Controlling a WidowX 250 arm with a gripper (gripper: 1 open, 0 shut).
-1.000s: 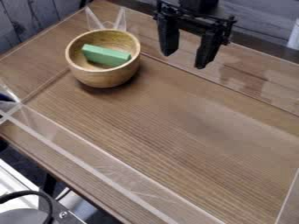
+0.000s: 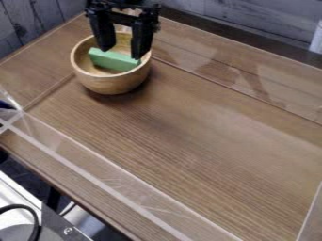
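A round wooden bowl point(image 2: 111, 77) sits at the upper left of the table, with a green block point(image 2: 113, 60) inside it. My black gripper point(image 2: 123, 45) hangs over the bowl, open, its two fingers apart on either side above the block; whether they touch it I cannot tell.
The wooden table point(image 2: 201, 151) is clear to the right and in front. A white object point(image 2: 314, 33) stands at the top right edge. Dark cables and pale hardware lie off the table at the bottom left.
My gripper has moved left from the right part of the table to over the bowl. The bowl and the green block appear in about the same place.
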